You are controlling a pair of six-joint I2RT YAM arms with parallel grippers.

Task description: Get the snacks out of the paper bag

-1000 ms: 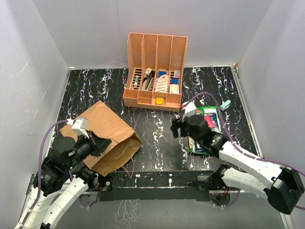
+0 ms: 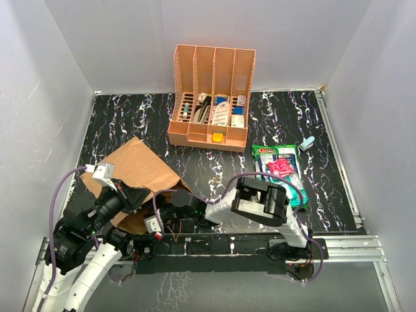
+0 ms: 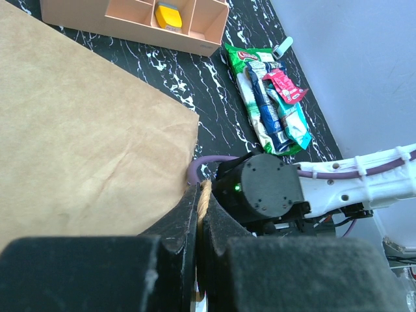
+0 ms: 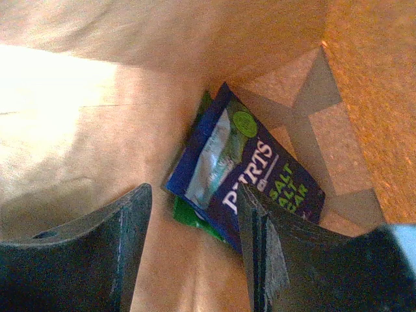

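Note:
The brown paper bag (image 2: 140, 162) lies on its side at the left of the table, its mouth facing front right. A twisted paper handle (image 3: 204, 203) runs between the closed fingers of my left gripper, at the bag's mouth. Inside the bag, my right gripper is open. Ahead of its fingers, against the bag's inner wall, rests a dark blue Burts packet (image 4: 253, 172). Part of a green packet (image 4: 190, 214) peeks out from beneath it. Nothing is held between the right fingers. Several snack packets (image 2: 278, 170) lie piled at the table's right.
A pink-orange divided organizer (image 2: 208, 144) with small items stands at the back centre. A small pale teal object (image 2: 307, 143) sits beside the snack pile. Grey walls enclose the table on the sides and back. Bare tabletop (image 2: 214, 166) shows between bag and pile.
The right arm has swung left from above the snack pile and its gripper has entered the bag's mouth. My left gripper has stayed nearly in place at the bag.

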